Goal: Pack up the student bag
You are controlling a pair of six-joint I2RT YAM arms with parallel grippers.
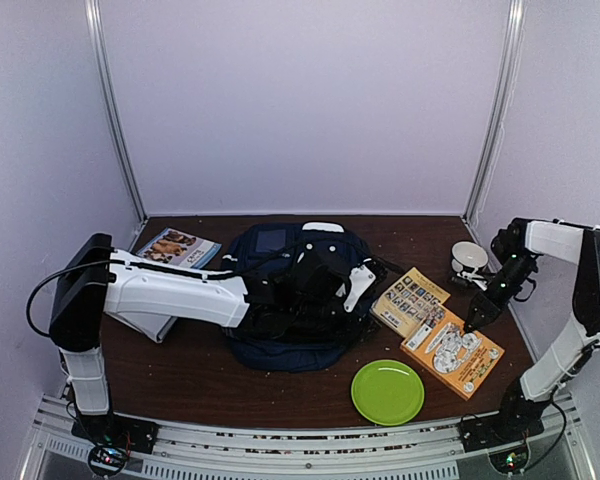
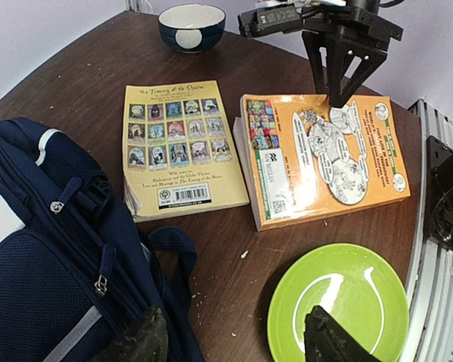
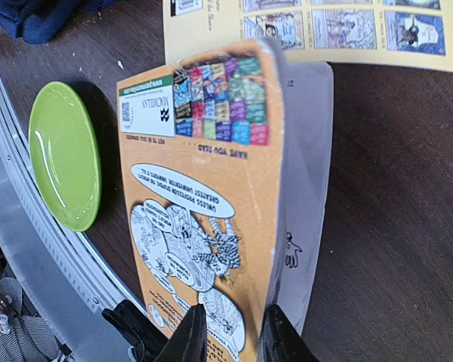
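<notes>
The navy backpack (image 1: 260, 350) (image 2: 45, 279) lies mid-table, partly under my left arm. My left gripper is open above the table by the bag and the plate. An orange book (image 1: 450, 355) (image 2: 325, 166) (image 3: 196, 196) lies right of a yellow book (image 1: 405, 300) (image 2: 185, 151) (image 3: 340, 30). My open right gripper is at the orange book's open page edge, its fingers on either side near that edge; whether they touch it I cannot tell.
A green plate (image 1: 387, 393) sits at the front right. A bowl (image 1: 469, 255) stands at the back right. A magazine (image 1: 178, 250) and other white items lie on the left, partly hidden by the left arm.
</notes>
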